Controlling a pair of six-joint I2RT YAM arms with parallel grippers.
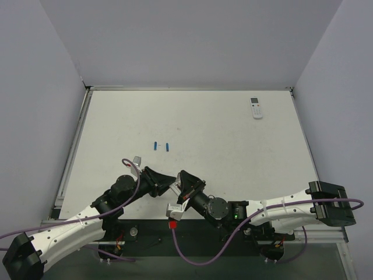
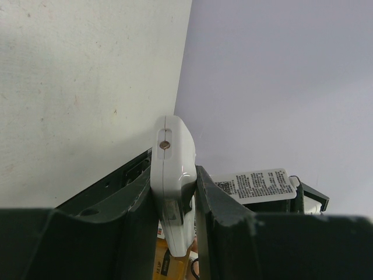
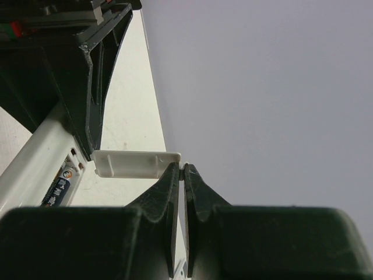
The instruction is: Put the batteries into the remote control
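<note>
A white remote control is clamped between the fingers of my left gripper, end-on in the left wrist view. The right wrist view shows its side and open battery compartment, with a dark battery inside. A thin white battery cover juts out beside the remote, ridges showing. Its right end meets the tips of my right gripper, which is shut and appears to pinch that edge. From above, both grippers meet over the table's front part, largely hiding the held remote.
Two small blue batteries lie on the white table, left of centre. Another white remote lies at the far right. Apart from the two batteries and that remote, the table's middle and back are bare. Grey walls enclose the sides and back.
</note>
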